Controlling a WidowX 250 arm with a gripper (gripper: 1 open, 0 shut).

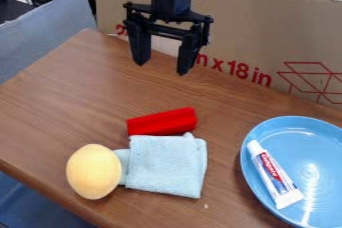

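My gripper [164,56] hangs open above the back of the wooden table, in front of the cardboard, nothing between its fingers. In front of it lie a red block [162,122], a folded light-blue cloth [166,167] and a pale yellow oval object [94,171] at the front left, touching the cloth. On the right, a white tube [273,175] lies on a blue plate [314,152].
A cardboard panel [274,47] with red printing borders the back of the table [67,102]. The back left and middle of the tabletop are clear. Grey-blue fabric [47,42] lies beyond the left edge.
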